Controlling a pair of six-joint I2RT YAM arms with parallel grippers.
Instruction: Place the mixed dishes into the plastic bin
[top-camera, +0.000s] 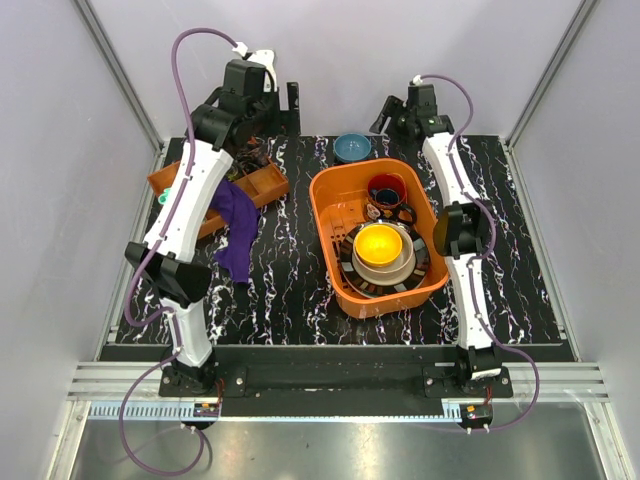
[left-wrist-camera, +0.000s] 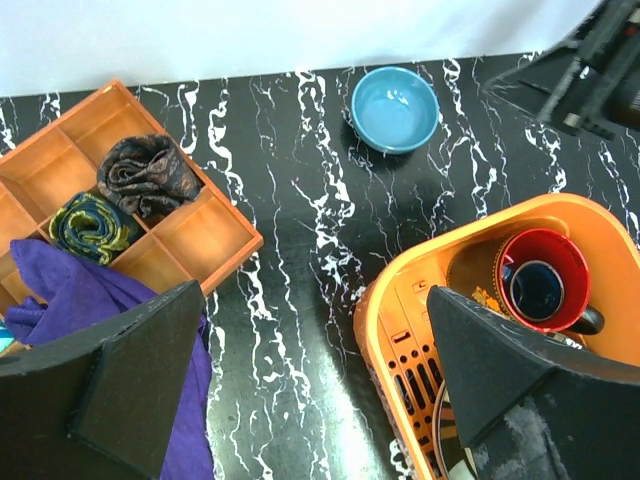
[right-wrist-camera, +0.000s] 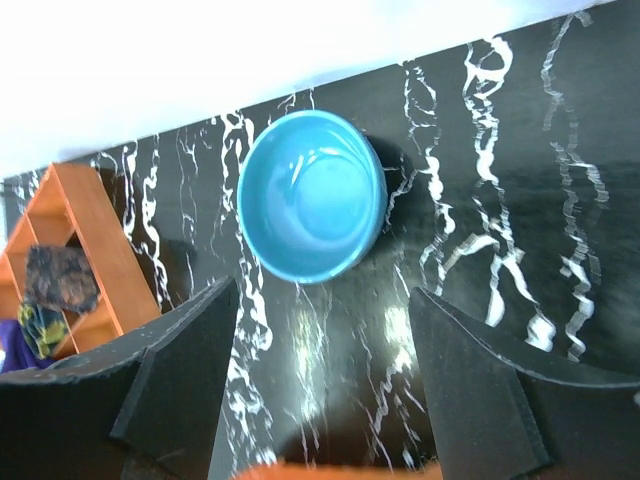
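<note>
The orange plastic bin (top-camera: 330, 195) holds a red mug (top-camera: 387, 181), a dark mug, a yellow bowl (top-camera: 378, 243) and stacked plates. A small blue bowl (right-wrist-camera: 305, 200) rests on the table behind the bin, below and ahead of my right gripper, whose fingers are spread apart with nothing between them. My left gripper is open and empty, high over the table between the wooden tray and the bin.
At the left, a wooden compartment tray (left-wrist-camera: 205, 235) holds rolled cloths, with a purple cloth (top-camera: 238, 240) draped over it onto the table. The black marble table (top-camera: 290, 300) is clear between tray and bin.
</note>
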